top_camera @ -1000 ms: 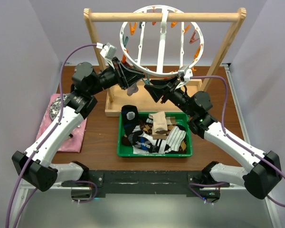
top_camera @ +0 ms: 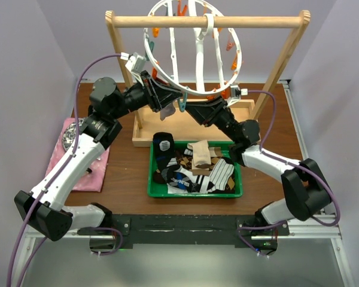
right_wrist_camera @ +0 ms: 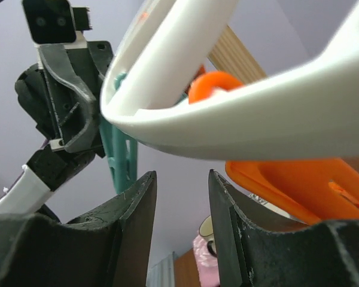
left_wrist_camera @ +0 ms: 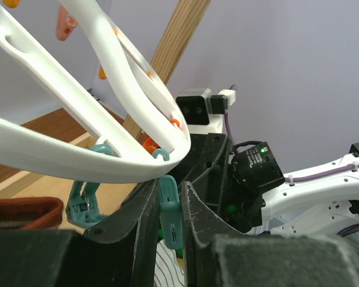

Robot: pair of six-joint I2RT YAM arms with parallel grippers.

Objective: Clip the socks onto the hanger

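Observation:
The white hanger ring (top_camera: 199,91) hangs from the wooden frame with coloured clips round it. Under its lower rim, my left gripper is shut on a teal clip (left_wrist_camera: 171,233). My right gripper is part open close to the rim, the teal clip just left of its fingers in the right wrist view and an orange clip behind. A grey sock (top_camera: 167,110) hangs below my left gripper in the top view. Other socks (top_camera: 219,173) lie in the green bin (top_camera: 194,195).
The wooden frame's posts (top_camera: 278,63) stand either side. A pink cloth (top_camera: 90,180) with a patterned silver plate on it lies on the table at the left. Bare table shows in front of it and to the right.
My right gripper has turned beside the rim, its arm changing pose. The ring has swung left a little. My left gripper stays nearly in place.

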